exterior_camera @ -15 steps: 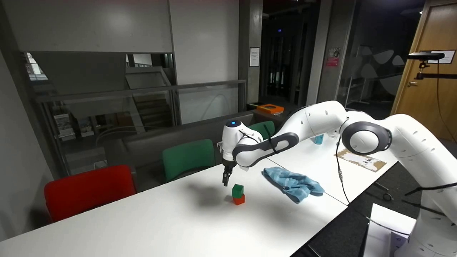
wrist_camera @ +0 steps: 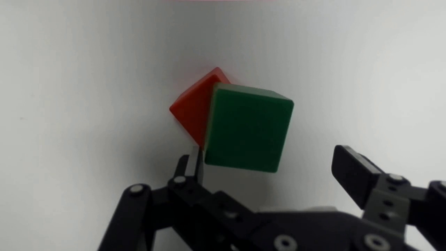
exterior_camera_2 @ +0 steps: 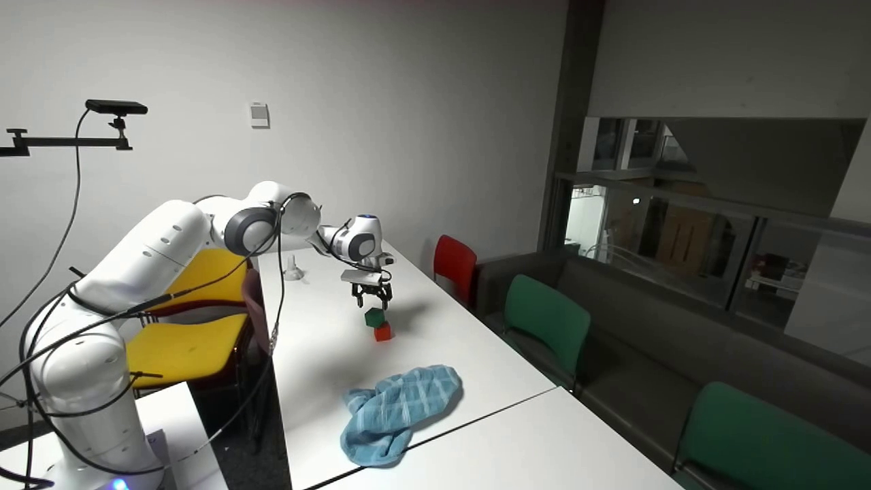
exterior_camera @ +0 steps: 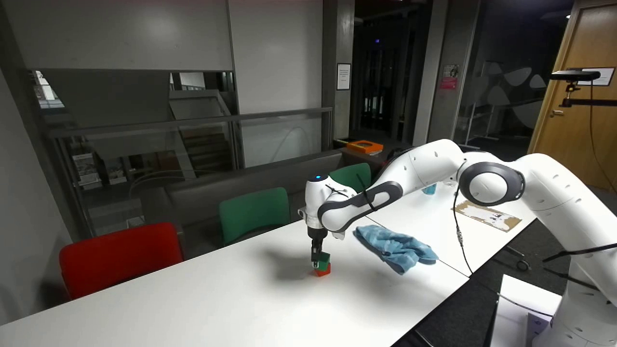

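Observation:
A green cube [wrist_camera: 250, 127] and a red cube [wrist_camera: 194, 109] are together on the white table, the green one in front of the red in the wrist view and hiding part of it. From the side, the green cube [exterior_camera: 325, 261] appears on top of the red cube [exterior_camera: 322, 272], off-centre. My gripper is open; its left finger [wrist_camera: 193, 165] is close beside the green cube's near left corner, while the right finger stands well apart from it. Whether the left finger touches the cube, I cannot tell.
A crumpled blue cloth [exterior_camera: 396, 247] lies on the table between the cubes and the arm's base. A small pale object [exterior_camera_2: 293, 270] stands near one table edge. The table surface around the cubes is otherwise clear.
My gripper has come down and rightward in exterior view 1, from above and beside the cubes to right by them. The green cube appears slightly lower and further right; the red one looks unmoved.

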